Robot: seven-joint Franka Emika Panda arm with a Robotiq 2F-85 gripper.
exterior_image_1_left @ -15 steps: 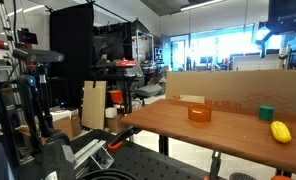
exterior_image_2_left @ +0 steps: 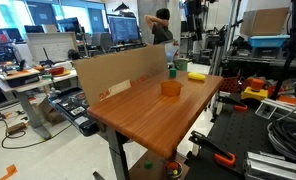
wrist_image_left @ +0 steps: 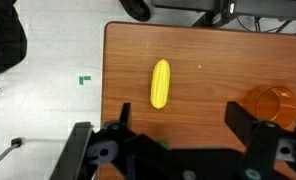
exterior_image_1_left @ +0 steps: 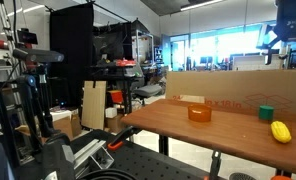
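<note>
High over the table's far right part hangs my gripper (exterior_image_1_left: 275,54), open and empty, with its fingers wide apart in the wrist view. Well below it a yellow, elongated object (wrist_image_left: 160,84) (exterior_image_1_left: 280,132) (exterior_image_2_left: 196,76) lies on the wooden tabletop. An orange bowl (exterior_image_1_left: 199,113) (exterior_image_2_left: 171,89) (wrist_image_left: 272,105) stands farther toward the table's middle. Behind the yellow object, near the cardboard, is a small green cup (exterior_image_1_left: 266,112) (exterior_image_2_left: 172,73); the gripper hides most of it in the wrist view.
A cardboard panel (exterior_image_1_left: 218,88) (exterior_image_2_left: 118,80) stands along one long side of the table (exterior_image_1_left: 168,119) (exterior_image_2_left: 153,117). Bare wood lies around the yellow object and across the table end away from it.
The arm has shifted slightly, staying high above the table. The yellow object, bowl and cup lie where they were.
</note>
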